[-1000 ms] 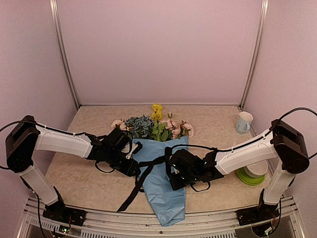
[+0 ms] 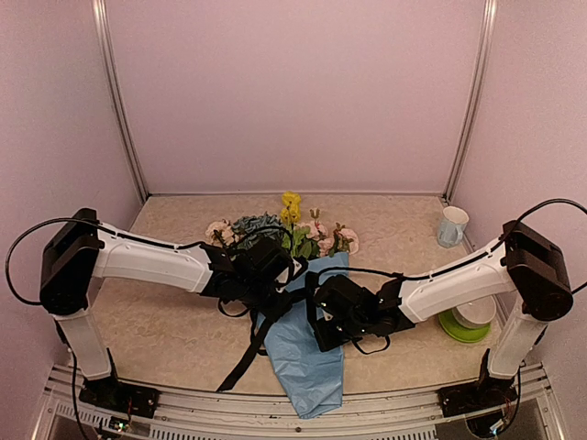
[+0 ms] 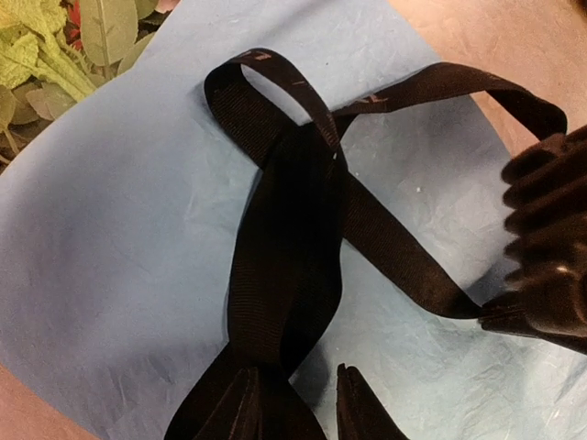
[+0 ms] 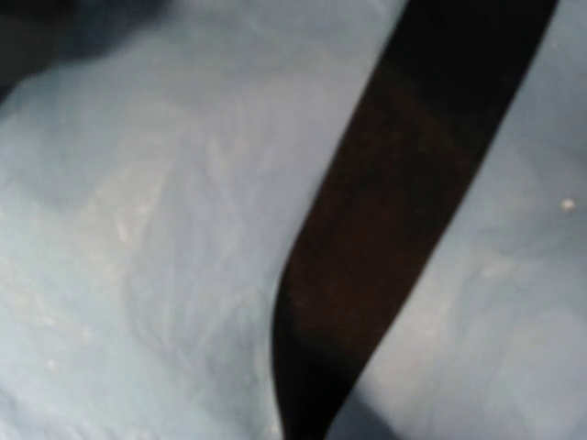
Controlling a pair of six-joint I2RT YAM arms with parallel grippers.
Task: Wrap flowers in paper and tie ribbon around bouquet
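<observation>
A blue-wrapped bouquet lies on the table, its paper [image 2: 307, 371] toward me and flowers [image 2: 292, 209] at the far end. Across the wrap, a dark ribbon [image 3: 284, 220] forms a small loop and crossing in the left wrist view. My left gripper is over the wrap with its fingertips apart, a lower stretch of ribbon beneath and between them; no grip on it shows. On the wrap's right side, my right gripper [image 2: 323, 332] is shut on the ribbon, which narrows toward the bottom of the right wrist view. Its fingertips are hidden there.
A loose ribbon tail [image 2: 240, 367] runs to the table's front left. At the right stand a light-blue mug [image 2: 452, 226] and a white bowl [image 2: 475, 314] on a green plate [image 2: 457, 331]. Bare table [image 2: 156, 335] shows at the left.
My left arm has swung right over the wrap, now covering part of the blue-grey flowers and the ribbon crossing. My right arm stays where it was.
</observation>
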